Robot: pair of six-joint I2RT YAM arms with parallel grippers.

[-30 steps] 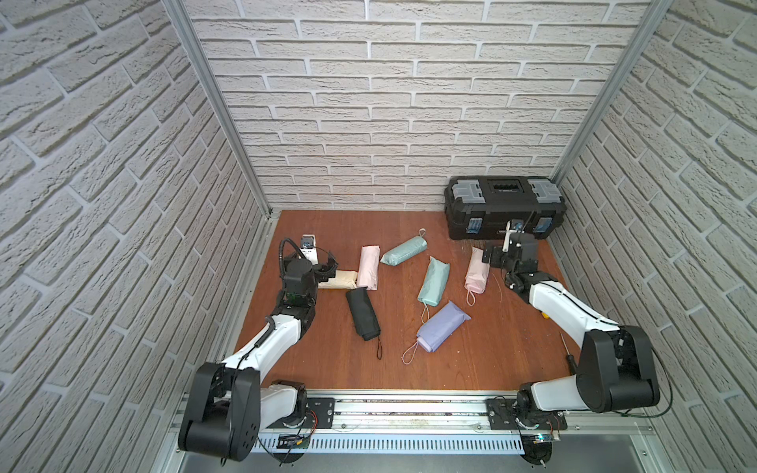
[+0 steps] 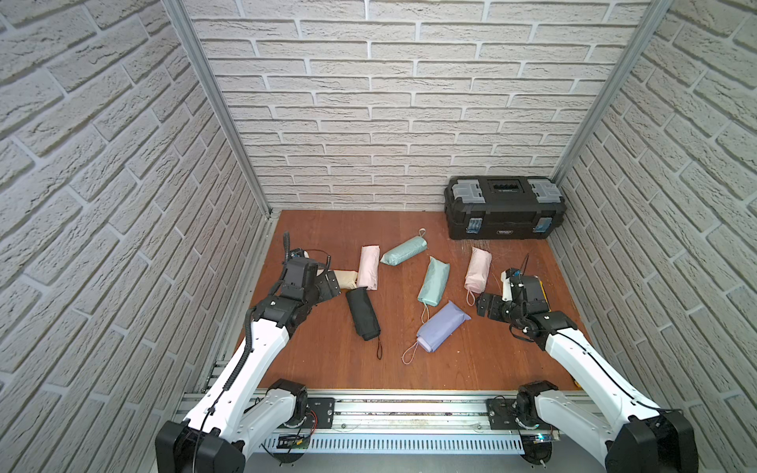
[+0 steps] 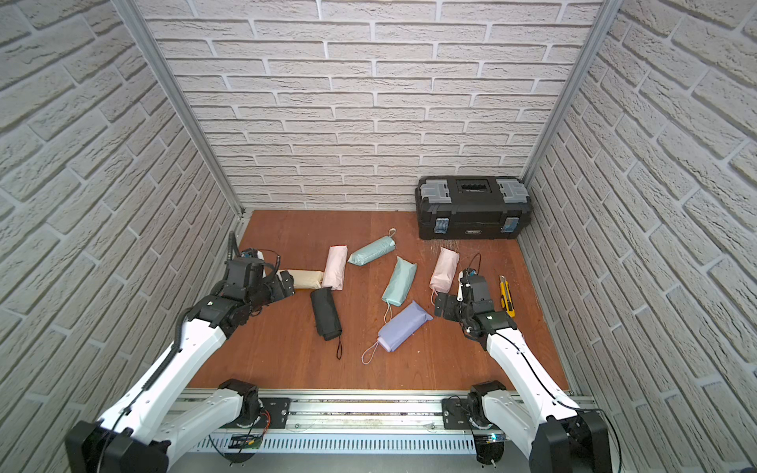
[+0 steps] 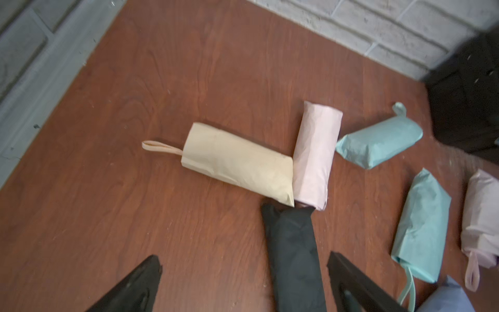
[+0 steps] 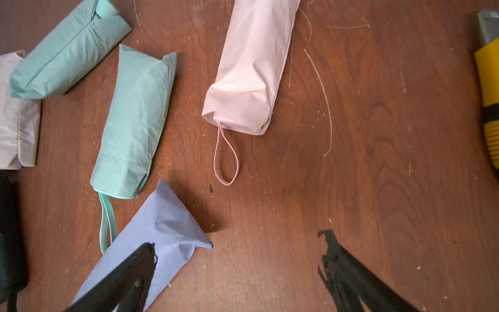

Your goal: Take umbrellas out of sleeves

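Umbrellas in sleeves lie on the wooden table point(image 2: 410, 370): cream point(image 4: 234, 166), pink at the left point(image 4: 315, 156) and right point(image 5: 249, 62), two mint point(image 4: 379, 140) point(image 5: 132, 119), black point(image 4: 293, 260) and lavender point(image 5: 156, 228). My open left gripper is over the table's left side, above and facing the cream and black sleeves, holding nothing. My open right gripper hangs over the right side, near the lavender sleeve and below the right pink one in its wrist view, with nothing between its fingers.
A black toolbox point(image 2: 504, 220) stands at the back right. A yellow box cutter point(image 3: 507, 299) lies near the right edge. Brick walls enclose the back and sides. The back left and front of the table have bare room.
Both arms have drawn back toward the front of the table in the top left view, the right one down from beside the toolbox. The sleeves lie as they were.
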